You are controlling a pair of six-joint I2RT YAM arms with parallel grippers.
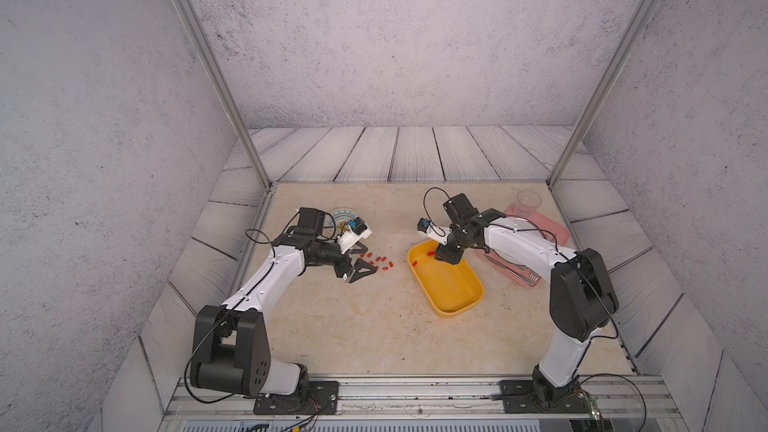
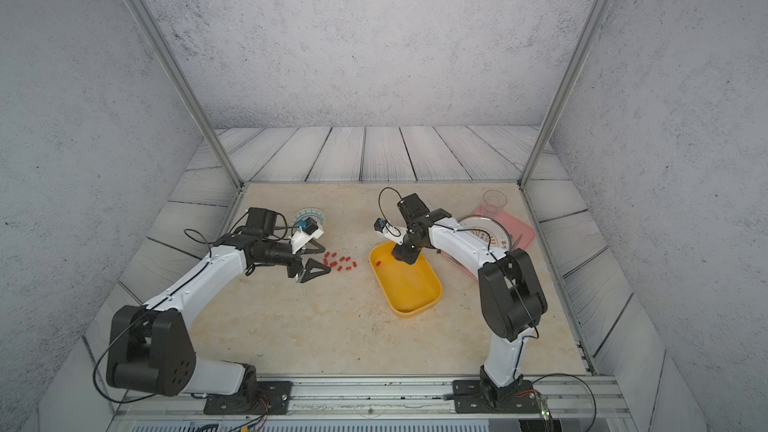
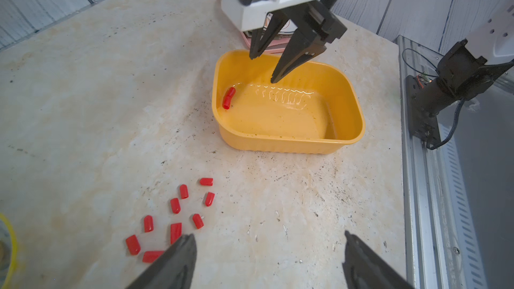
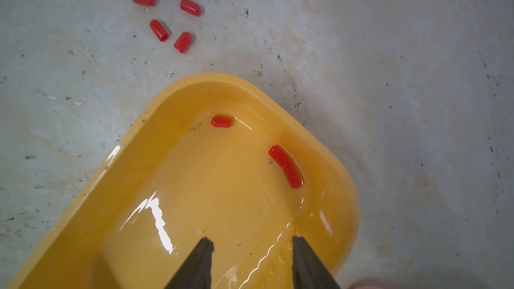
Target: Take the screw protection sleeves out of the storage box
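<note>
The yellow storage box (image 4: pixel 225 192) has a few red screw sleeves inside: one (image 4: pixel 221 121) alone near a corner and two (image 4: pixel 285 166) end to end by the wall. My right gripper hangs over the box, open and empty. Several red sleeves (image 3: pixel 175 205) lie loose on the table left of the box. My left gripper is open above the table beside those loose sleeves, with nothing held between its fingers.
A pink tray (image 1: pixel 552 228) with a plate, cutlery and a clear glass (image 1: pixel 529 198) sits right of the box, partly behind the right arm. A patterned dish (image 2: pixel 309 213) is behind the left arm. The front of the table is clear.
</note>
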